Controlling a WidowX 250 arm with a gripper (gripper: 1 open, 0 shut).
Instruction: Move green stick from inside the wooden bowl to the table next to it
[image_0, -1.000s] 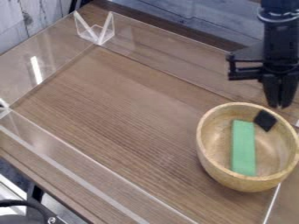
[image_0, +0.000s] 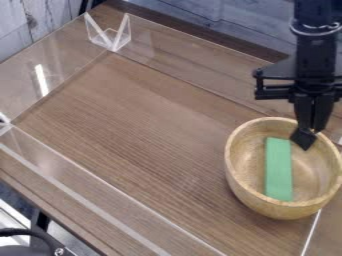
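Observation:
The light wooden bowl (image_0: 238, 172) stands at the right of the table. Inside it the green stick (image_0: 278, 168) lies lengthwise, left of the bowl's middle, resting on the bottom. My black gripper (image_0: 313, 114) hangs from the upper right, its lower end over the bowl's far right rim, up and to the right of the stick and apart from it. The fingers are dark and blurred together, so their opening does not show.
A small dark piece (image_0: 305, 138) is at the bowl's far right inside, just below the gripper. Clear wooden table (image_0: 134, 110) spreads left of the bowl. A clear plastic V-shaped piece stands at the back left.
The gripper has come down toward the bowl's far right part, closer to the dark piece. The bowl and green stick have stayed in place.

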